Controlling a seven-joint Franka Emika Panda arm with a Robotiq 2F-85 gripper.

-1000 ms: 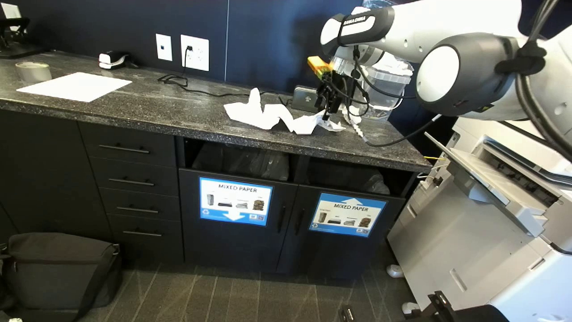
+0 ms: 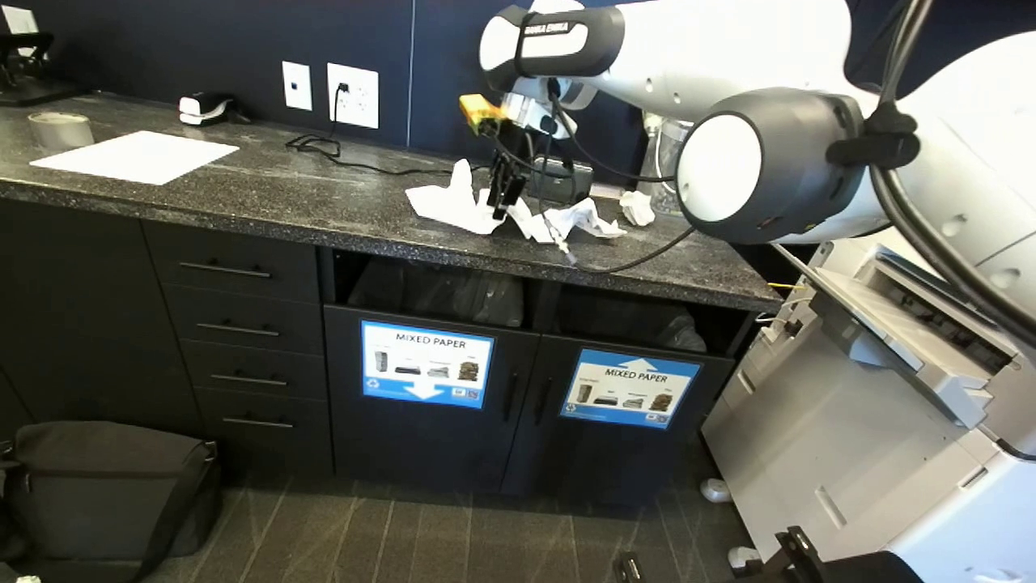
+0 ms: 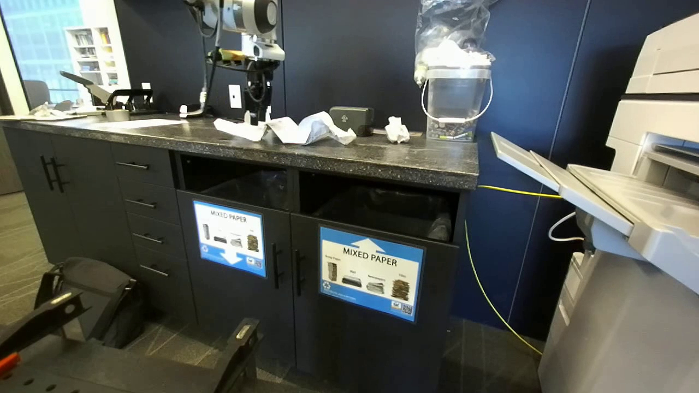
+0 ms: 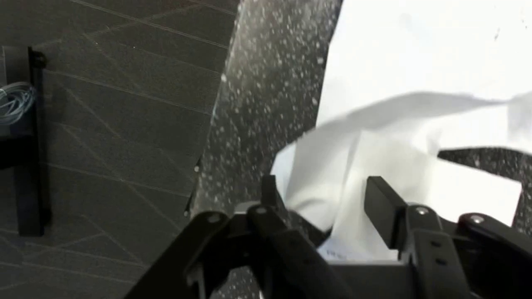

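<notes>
A long crumpled sheet of white paper point(image 2: 452, 204) lies on the dark speckled counter point(image 2: 330, 209), close to its front edge. Seen from the second exterior camera, the same paper point(image 3: 306, 129) rises in folds. Over its middle, my gripper point(image 2: 502, 210) points downward. In the wrist view the gripper has its fingers point(image 4: 382, 211) spread apart, with folds of the paper point(image 4: 414, 169) visible below and between them. Whether either finger touches the paper, I cannot tell.
A small crumpled paper ball point(image 3: 397, 130), a dark box point(image 3: 351, 120) and a clear bucket point(image 3: 452, 98) stand behind and right. A flat white sheet point(image 2: 136, 157) lies at left. Open slots point(image 3: 380, 203) run under the counter edge. A printer point(image 2: 855, 389) stands at right.
The arm and gripper have moved left along the counter, from the paper's right end to its middle. The paper's right part now looks bunched differently.
</notes>
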